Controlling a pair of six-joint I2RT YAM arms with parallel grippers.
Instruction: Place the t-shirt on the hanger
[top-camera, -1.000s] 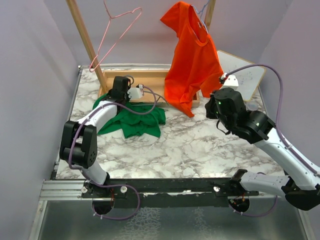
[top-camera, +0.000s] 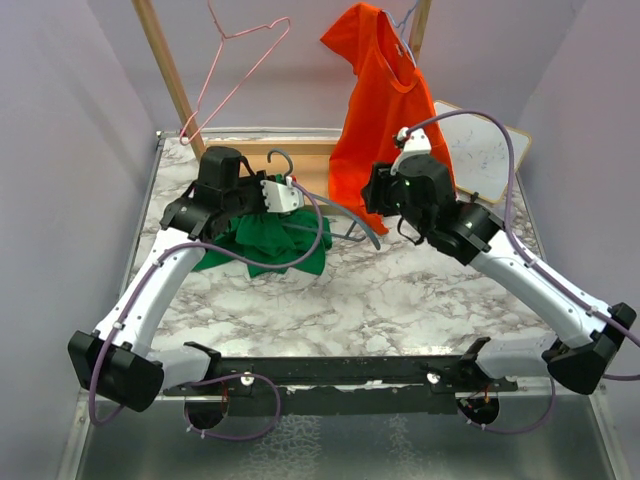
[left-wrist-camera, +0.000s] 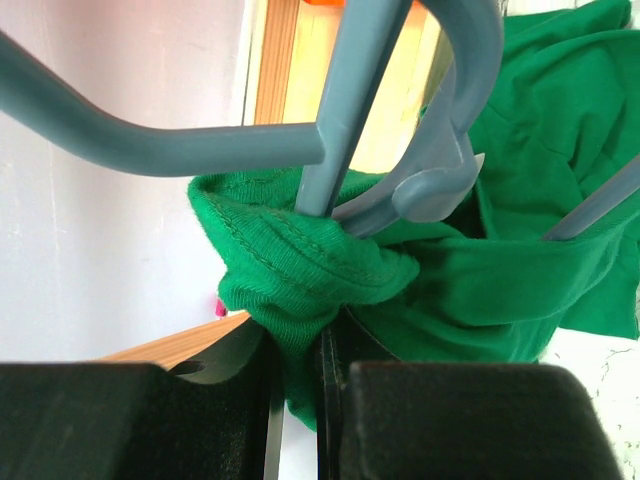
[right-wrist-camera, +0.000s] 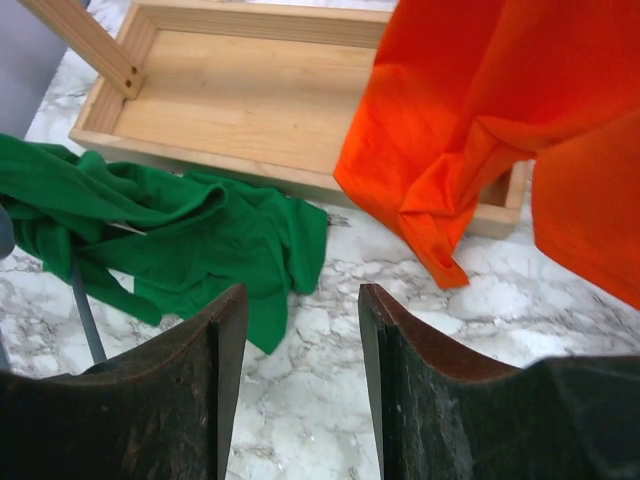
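Observation:
My left gripper is shut on a bunched part of the green t-shirt (left-wrist-camera: 290, 260), with a grey hanger (left-wrist-camera: 340, 110) inside the cloth just above the fingertips. It is raised at the left, and more green cloth hangs and spreads below it toward the marble table. In the top view the hanger (top-camera: 360, 225) sticks out to the right, toward my right gripper (top-camera: 383, 190). That gripper stands open beside the orange shirt. In the right wrist view the green shirt (right-wrist-camera: 230, 250) is at the left, with nothing between the open fingers.
An orange shirt (top-camera: 370, 100) hangs on a hanger at the back right, its lower end near the wooden tray (right-wrist-camera: 230, 90). A pink hanger (top-camera: 220, 70) hangs at the back left from the wooden frame. A white board (top-camera: 480, 150) stands at the right. The front of the table (top-camera: 280, 320) is clear.
My left gripper has risen with the green shirt and grey hanger, which now reaches farther toward the middle. My right arm has moved left, toward the middle of the table.

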